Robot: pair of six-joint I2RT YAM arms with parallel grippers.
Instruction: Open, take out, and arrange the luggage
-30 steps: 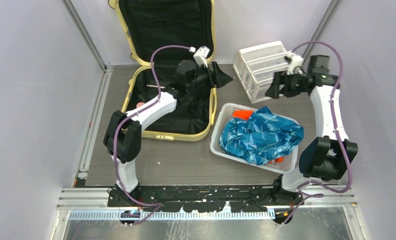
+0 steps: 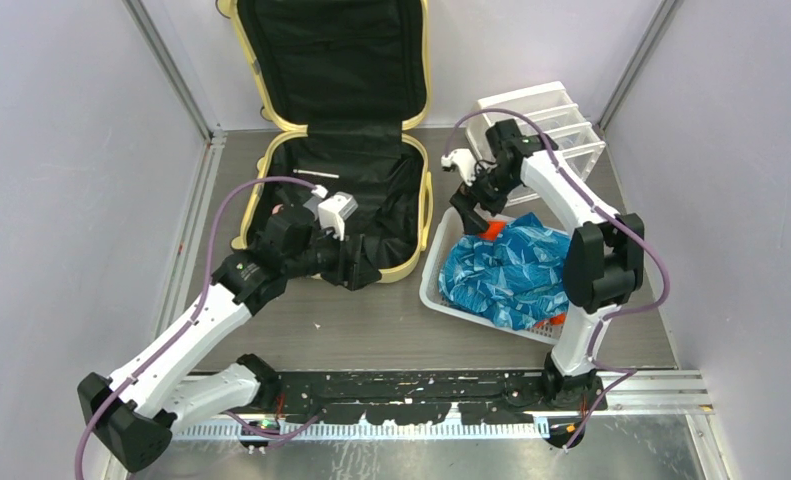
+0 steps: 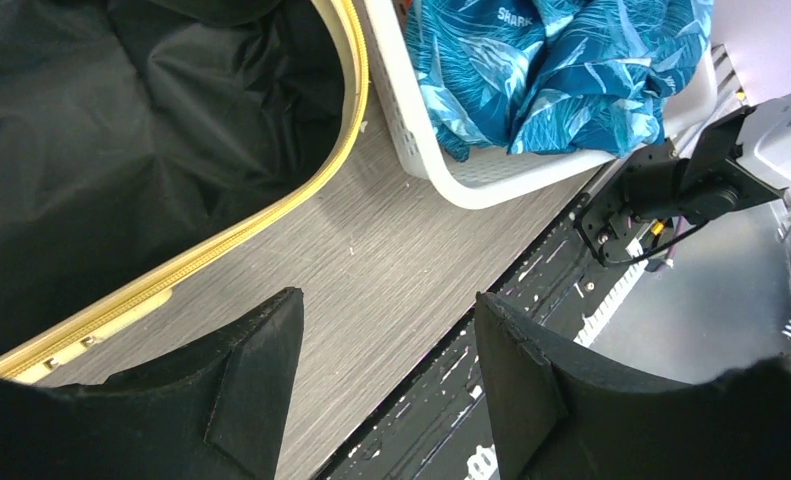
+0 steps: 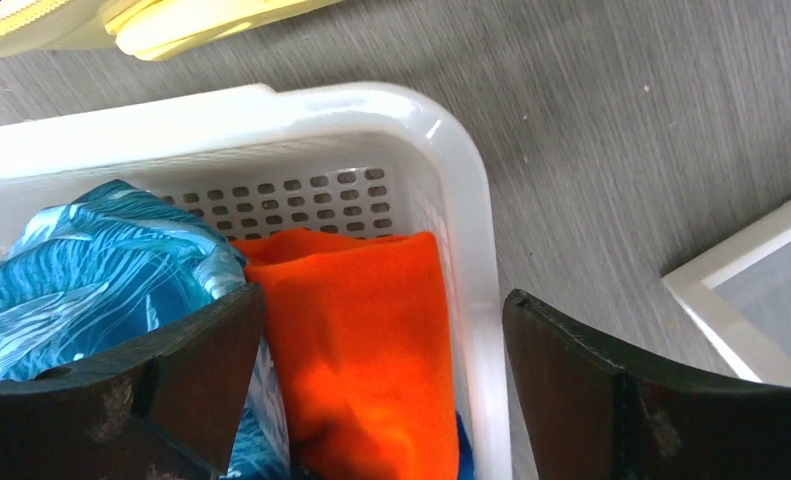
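The yellow-rimmed suitcase lies open, black lining showing and a few small items inside. My left gripper hangs open over its lower right corner, empty. To the right, a white basket holds a crumpled blue patterned cloth and orange fabric. My right gripper is open above the basket's upper left corner, its fingertips over the orange fabric and the rim, with the blue cloth beside them.
A white plastic drawer rack stands at the back right. Bare wooden floor lies in front of the suitcase. Grey walls bound both sides and the back.
My left gripper has moved from the suitcase's upper right toward its lower front. My right gripper has moved leftward and down from beside the drawer rack to over the basket's corner.
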